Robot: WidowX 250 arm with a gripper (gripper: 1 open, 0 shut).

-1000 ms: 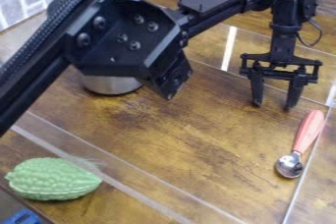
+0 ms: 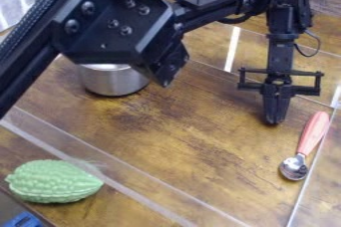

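My black gripper [image 2: 277, 110] points down at the wooden table [image 2: 160, 161] on the right, its fingers shut together with nothing visible between them. Below and right of it lies a scoop [image 2: 306, 143] with a pink handle and a round metal head. A green bitter melon [image 2: 54, 181] rests at the lower left. A metal pot [image 2: 110, 80] sits at the upper left, partly hidden behind my arm.
A blue object [image 2: 19, 221] shows at the bottom left corner. The middle of the table between melon and scoop is clear. White tape lines cross the surface. A pale rack stands at the top left.
My gripper's fingers, apart a second ago, have come together, and the gripper has shifted slightly down and left. The scoop, melon and pot have not moved.
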